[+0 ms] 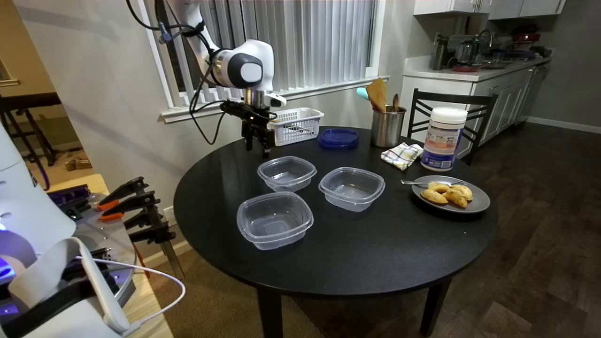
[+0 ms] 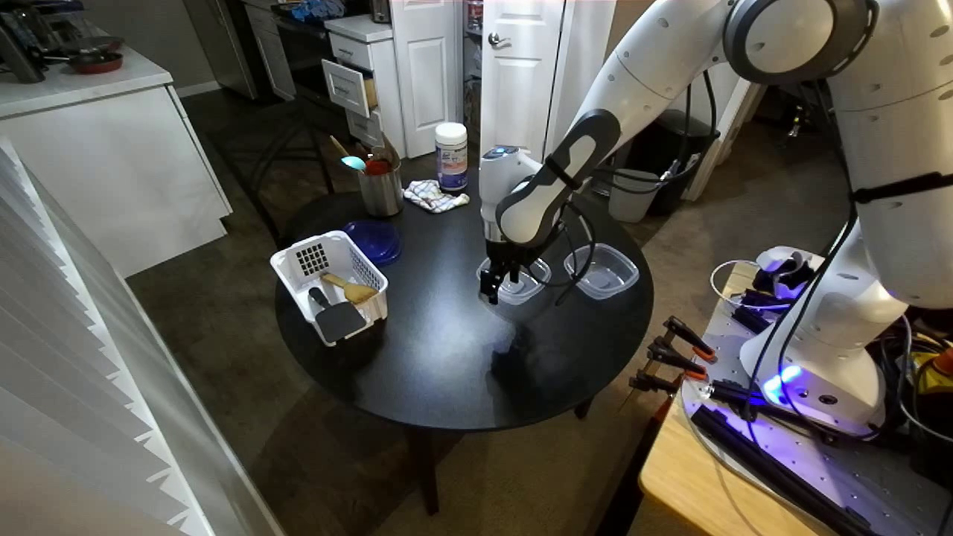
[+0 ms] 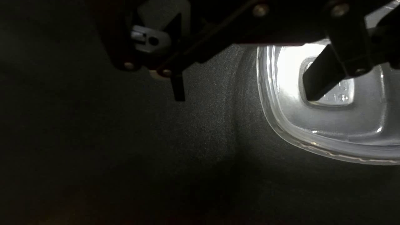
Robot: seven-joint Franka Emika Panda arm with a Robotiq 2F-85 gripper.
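My gripper [image 1: 257, 147] hangs over the far left part of the round black table, with its fingers apart. In the wrist view the gripper stands open, and dark tabletop and the rim of a clear plastic container show between its fingertips. A clear plastic container [image 3: 292, 131] lies below and to the right in that view, partly behind one finger. Three empty clear containers sit on the table: a far one [image 1: 287, 172], a right one [image 1: 352, 186] and a near one [image 1: 274, 219]. On a grey plate [image 1: 479, 203] at the right are several golden pastries [image 1: 436, 196] and a fork [image 1: 422, 182].
Toward the window stand a white basket [image 2: 290, 268] with utensils and, beside it, stacked-looking blue lids [image 1: 338, 138]. A steel utensil pot [image 1: 387, 128], a checked cloth [image 1: 401, 155] and a wipes canister [image 1: 442, 143] occupy the back right. The table's front is clear.
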